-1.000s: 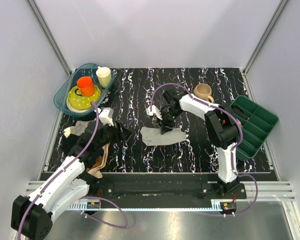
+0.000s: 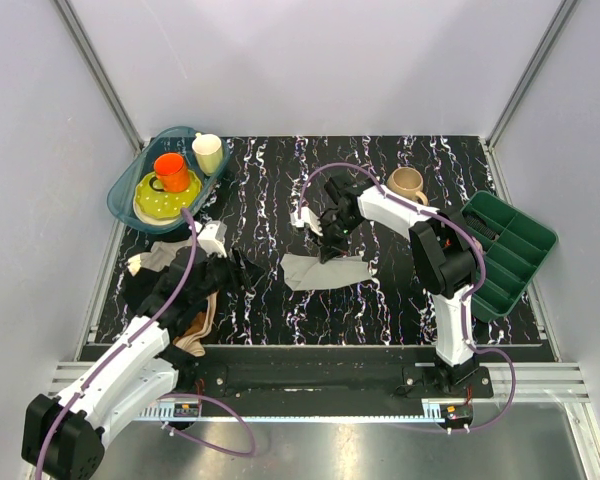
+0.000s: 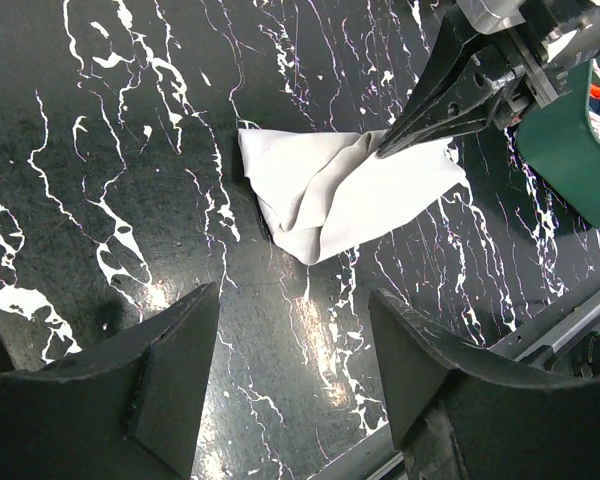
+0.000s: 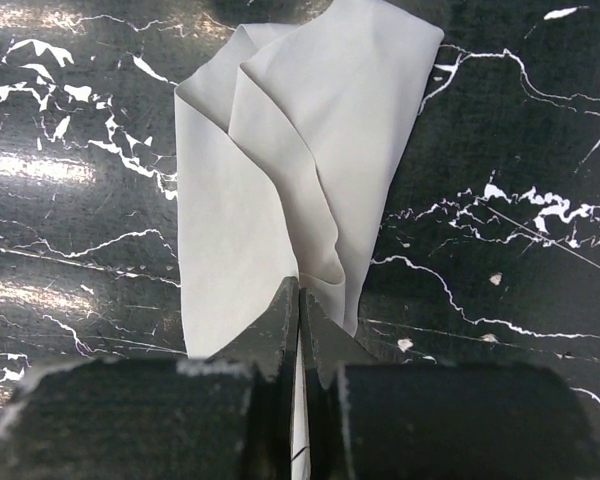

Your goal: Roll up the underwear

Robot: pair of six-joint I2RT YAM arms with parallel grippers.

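Observation:
The pale grey underwear lies partly folded on the black marbled table, one flap turned over its middle. In the left wrist view the underwear stretches ahead of the fingers, well clear of them. My right gripper reaches it from the far side. Seen from the right wrist, the right gripper has its tips together at the edge of the fold, pinching the cloth there. My left gripper is parted, with only bare table between its fingers, to the left of the garment.
At the back left a blue basket holds cups and a green plate. A tan mug stands behind the right arm. The green divided box sits at the right. Folded cloths lie under the left arm.
My right gripper has shifted very slightly at the garment's upper edge. The left arm and the underwear look nearly the same as before.

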